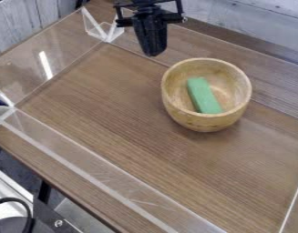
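A wooden bowl (224,91) sits on the right half of the brown table, with a green rectangular block (199,96) lying inside it. The black gripper (152,48) hangs at the top middle, above and left of the bowl and apart from it. It is shut, with nothing visible between its fingers.
The wooden table (97,127) is clear around the bowl and to the left. Clear plastic or tape edges run along its left side. A black cable (24,205) lies at the lower left corner.
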